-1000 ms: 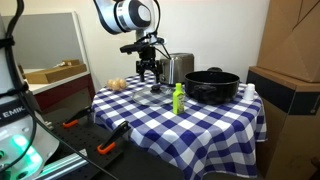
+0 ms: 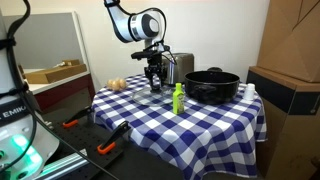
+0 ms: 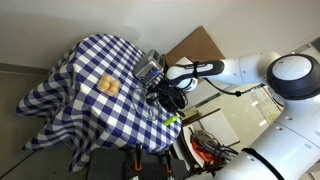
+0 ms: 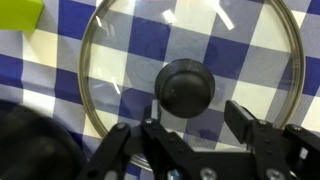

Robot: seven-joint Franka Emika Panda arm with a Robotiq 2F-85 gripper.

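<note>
A clear glass lid (image 4: pixel 112 62) lies flat on the blue-and-white checked cloth. Its round black knob (image 4: pixel 185 88) faces upward, close in front of my fingertips in the wrist view. My gripper is open, one finger on either side below the knob; no grip on it shows. From exterior view 1, the arm reaches down over the lid and the gripper hides much of the knob. Exterior view 2 shows the lid area partly covered by the arm.
Right of the lid stand a green bottle (image 2: pixel 178 101) and a large black pot (image 2: pixel 210 94). A metal toaster (image 2: pixel 181 67) is behind. Round tan items (image 3: pixel 108 86) sit at the left, and a white cup (image 2: pixel 250 91) at the far right. The front cloth is clear.
The arm has moved right and downward, from above and behind the lid to close over its knob. The objects on the table have stayed in place.
</note>
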